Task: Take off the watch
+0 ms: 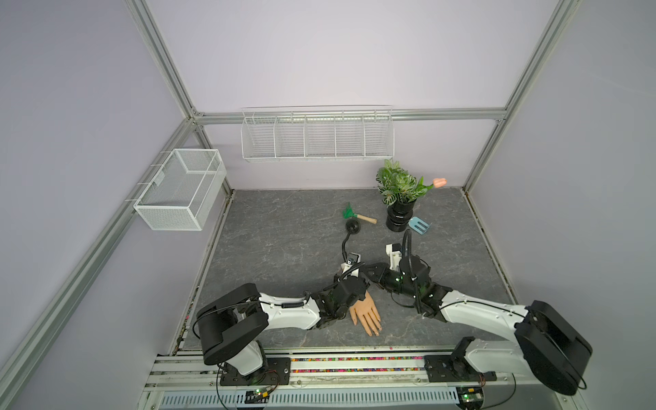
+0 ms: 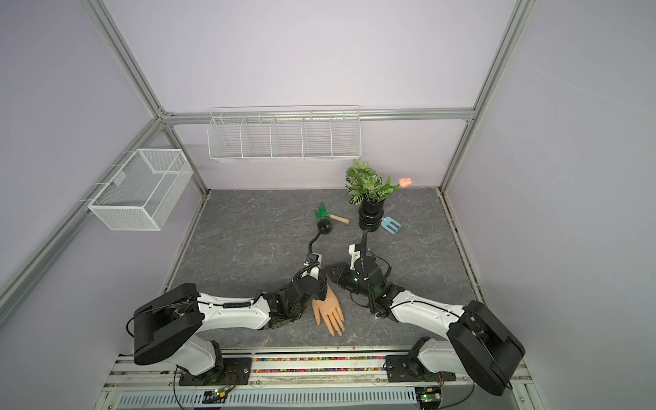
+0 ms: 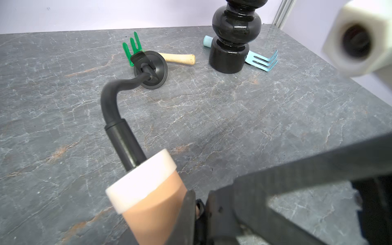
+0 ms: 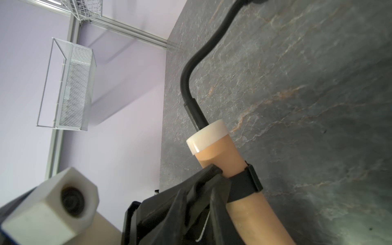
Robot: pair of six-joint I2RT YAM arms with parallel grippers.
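A model hand (image 1: 366, 315) rests on the table with its fingers toward the front edge. In the right wrist view its forearm (image 4: 222, 153) has a white end cap, and a black watch (image 4: 247, 182) is around the wrist. My right gripper is right beside the watch, its fingers a narrow gap apart. Close against it, my left gripper is at the same wrist; its fingers look close together. The two grippers overlap there and hide the strap's near side. Whether either has hold of the strap cannot be told.
A black bent stalk (image 3: 111, 100) links the forearm to a round suction base (image 3: 153, 71). Behind are a green rake (image 1: 363, 218), a black vase (image 1: 399, 216) with plants and a blue fork (image 1: 419, 224). The table's left half is clear.
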